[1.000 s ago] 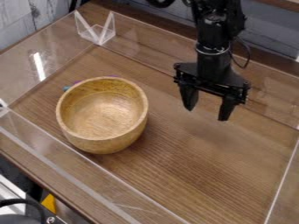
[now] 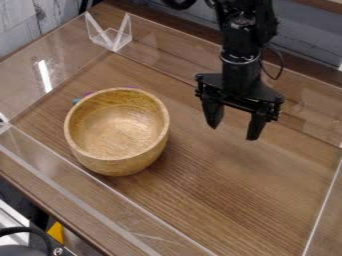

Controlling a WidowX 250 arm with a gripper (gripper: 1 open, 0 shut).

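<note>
My gripper (image 2: 238,116) hangs from the black arm over the right-middle of the wooden table, its two dark fingers spread apart and pointing down. I see nothing between them. A large tan bowl (image 2: 116,151) sits empty on the left, apart from the gripper.
A small colourful item (image 2: 84,97) lies behind the bowl, partly hidden by its rim. A clear V-shaped plastic piece (image 2: 111,33) stands at the back left. The front and right of the table (image 2: 227,200) are clear. Dark cables show at the lower left corner.
</note>
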